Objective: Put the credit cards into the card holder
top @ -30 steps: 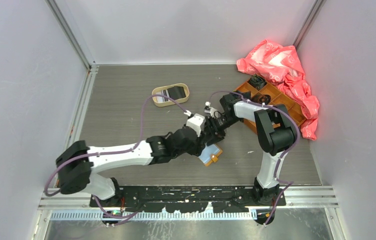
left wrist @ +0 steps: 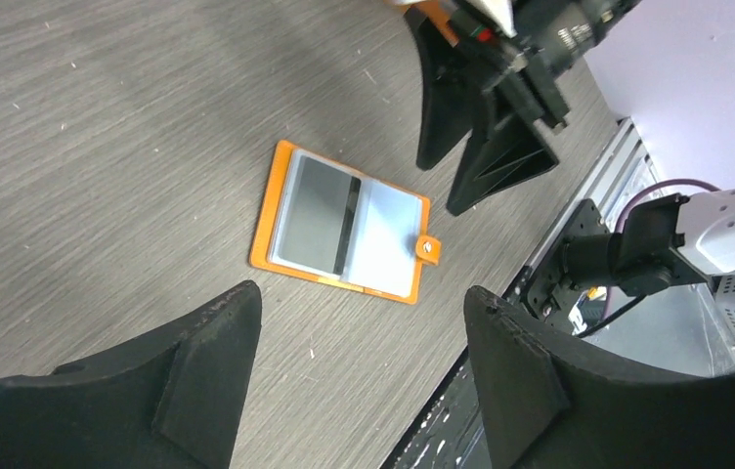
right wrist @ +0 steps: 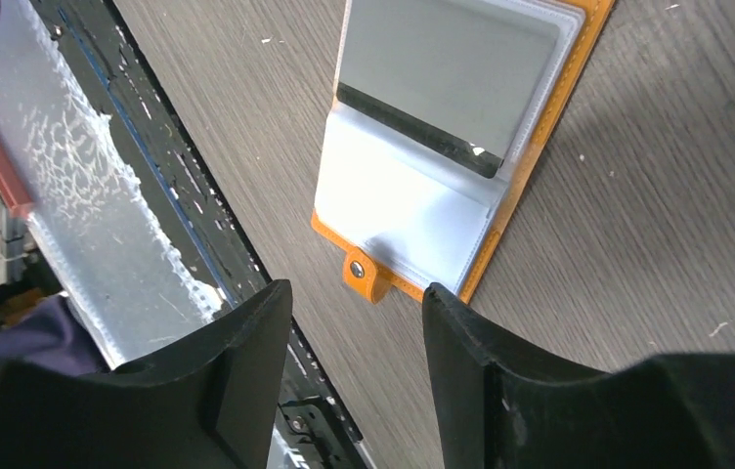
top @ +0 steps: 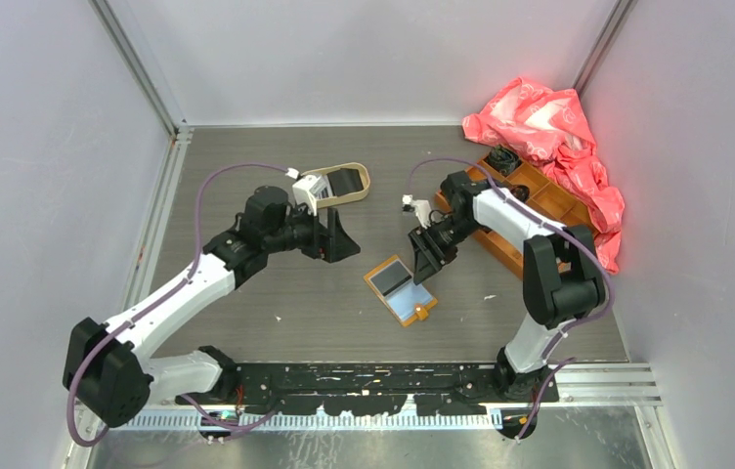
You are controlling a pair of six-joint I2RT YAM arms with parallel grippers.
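Observation:
An orange-edged card holder (top: 413,308) with clear pockets lies flat on the table. A grey card (right wrist: 442,63) with a black stripe fills one end of it; the other end (right wrist: 398,195) is pale, with an orange snap tab (left wrist: 427,249) at its edge. My left gripper hangs open and empty, to the left of the holder and apart from it. Above the table by the holder's tab end, my right gripper has its fingers apart with nothing between them. Several more cards (top: 345,182) stand in a small oval basket (top: 331,204).
At the right stands an orange compartment box (top: 500,252) holding dark items. Crumpled red plastic (top: 549,122) drapes over its far side. Bare table surrounds the holder on its left and front.
My left gripper has drawn away from the holder, leftward and toward the basket. The right gripper has shifted slightly and now stands open. The holder shows almost whole from above.

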